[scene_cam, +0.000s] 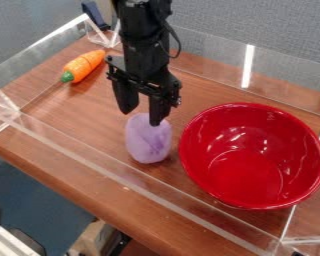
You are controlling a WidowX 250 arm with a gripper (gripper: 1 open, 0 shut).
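A black robot gripper (140,108) hangs over the wooden table at the centre, its two dark fingers apart. Just below its right finger stands a purple, rounded plush-like object (148,142), possibly an eggplant or cabbage toy. A large, glossy red bowl (251,165) sits to the right, empty. An orange toy carrot (83,67) with a green top lies at the back left, away from the gripper.
Clear plastic walls (247,66) edge the work area on the table (89,180). The wood between the carrot and the purple object is free. A blue floor and some clutter show at the lower left.
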